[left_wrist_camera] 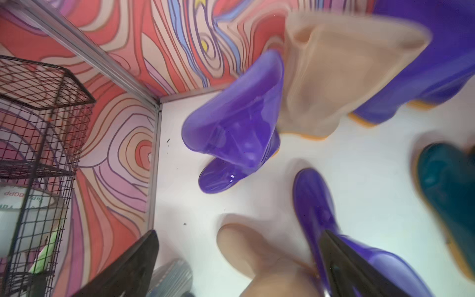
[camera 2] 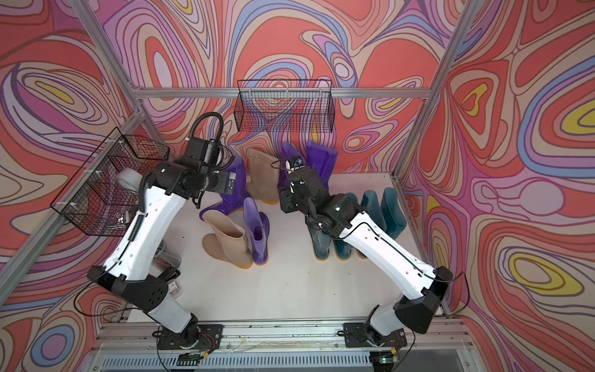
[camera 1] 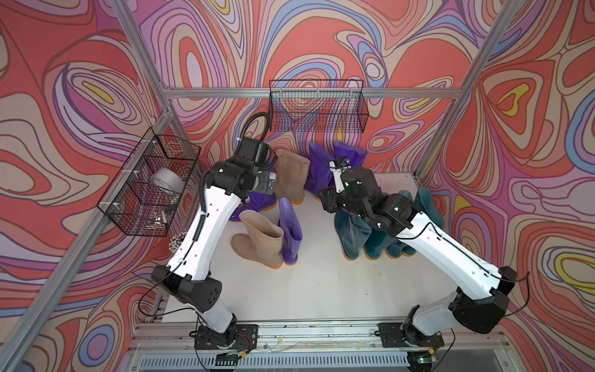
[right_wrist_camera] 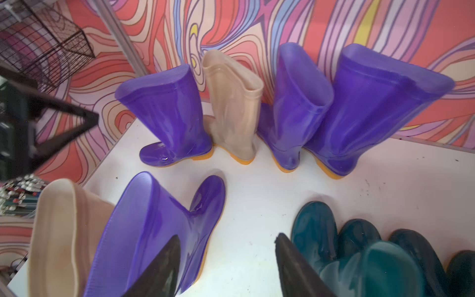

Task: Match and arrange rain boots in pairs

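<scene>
Purple boots stand at the back left (left_wrist_camera: pixel 232 118) and back right (right_wrist_camera: pixel 376 94), with a tan boot (right_wrist_camera: pixel 232 104) between. In front, another tan boot (camera 1: pixel 260 241) stands beside a purple one (camera 1: pixel 289 235). Several teal boots (camera 2: pixel 390 214) are grouped at the right, toes forward in the right wrist view. My left gripper hangs open above the left-hand boots, nothing between its fingers. My right gripper is over the middle, right of the front purple boot, its fingers apart and empty.
A wire basket (camera 1: pixel 148 186) with a white roll hangs on the left, another (camera 1: pixel 318 108) on the back frame. The table (camera 1: pixel 316 291) is bare along the front, and a small gap lies in the middle.
</scene>
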